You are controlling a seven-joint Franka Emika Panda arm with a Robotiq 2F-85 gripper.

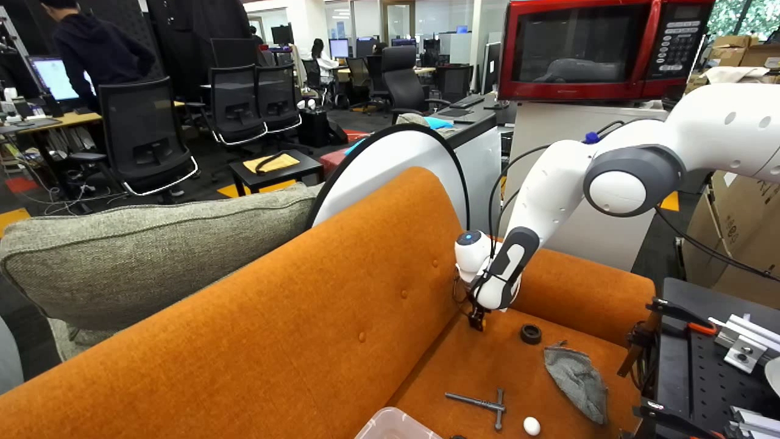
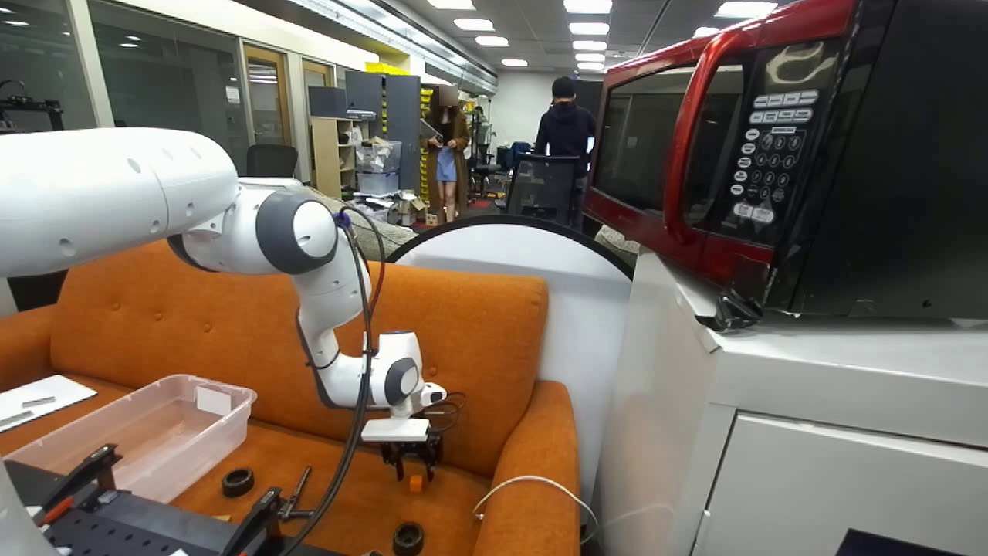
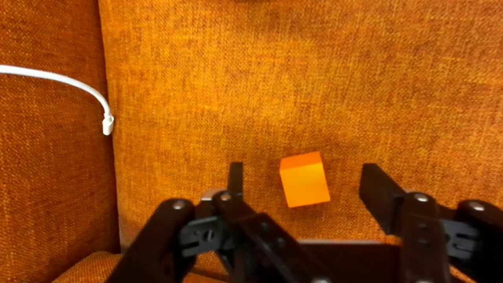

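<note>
A small orange cube [image 3: 305,184] rests on the orange sofa seat [image 3: 198,108]. In the wrist view my gripper is open, with one dark finger [image 3: 235,178] to the left of the cube and the other finger [image 3: 377,195] to its right. A strip of bare fabric shows on each side, so neither touches it in that view. From the second exterior view, the gripper [image 2: 416,471] is low over the seat, and the cube [image 2: 416,483] shows between and slightly below the fingertips. In the first exterior view the gripper [image 1: 477,321] partly hides the cube.
On the seat lie a dark ring [image 1: 531,334], a grey cloth [image 1: 577,380], a grey T-shaped tool [image 1: 479,402] and a white egg-shaped thing [image 1: 531,425]. A clear plastic bin [image 2: 176,389] stands farther left. A white cable [image 3: 61,79] hangs over the armrest. The sofa back [image 1: 351,292] rises close by.
</note>
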